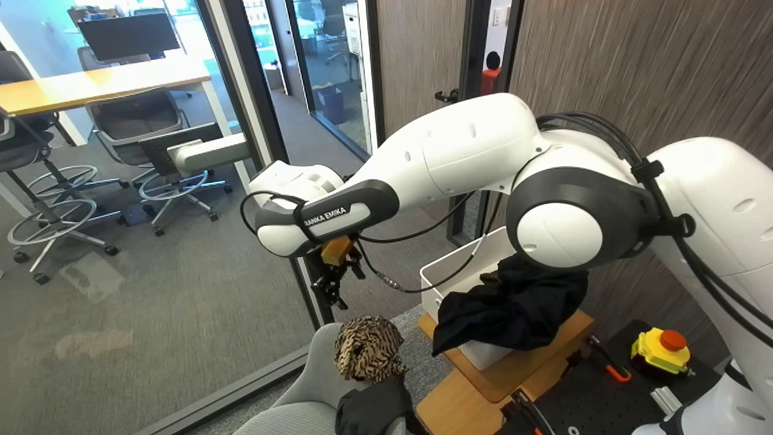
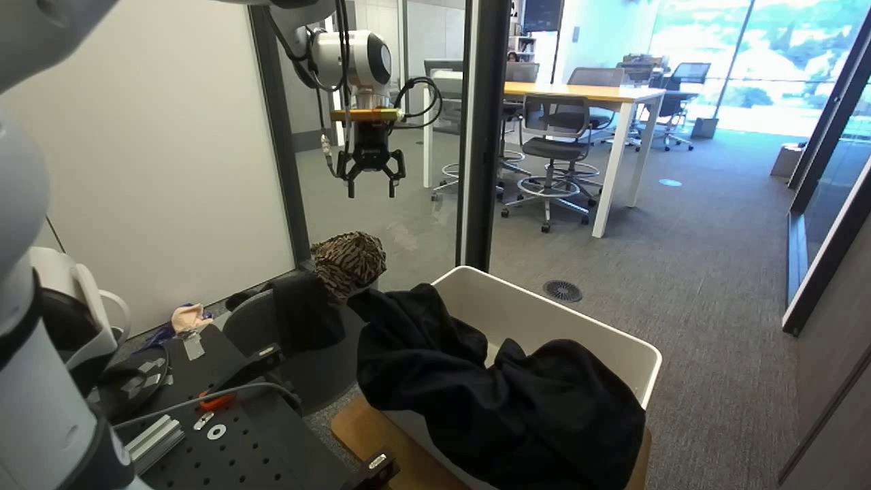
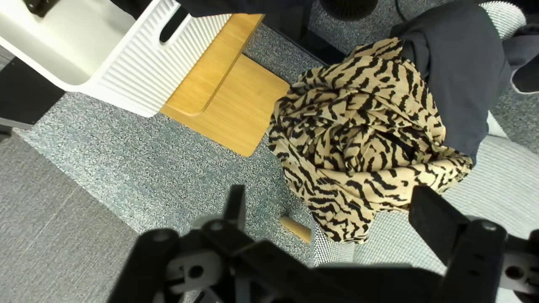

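Note:
Tiger-striped cloth (image 3: pixel 364 131) lies bunched over the back of a grey chair (image 1: pixel 304 395), a dark garment (image 3: pixel 454 70) beside it. My gripper (image 2: pixel 371 192) hangs above the cloth, pointing down, its two fingers (image 3: pixel 235 207) wide apart and nothing between them. Clear air separates the fingertips from the cloth. A white basket (image 2: pixel 563 306) stands on a wooden stool, with a large black cloth (image 2: pixel 506 392) draped over its near rim and down its side. Some of the basket's inside is hidden by that cloth.
The stool's wooden boards (image 3: pixel 247 106) lie between basket and chair. A glass wall with a dark post (image 2: pixel 478 139) rises close to the gripper. A black pegboard table (image 2: pixel 245 441) carries clamps; a yellow box with a red button (image 1: pixel 663 348) sits by my base.

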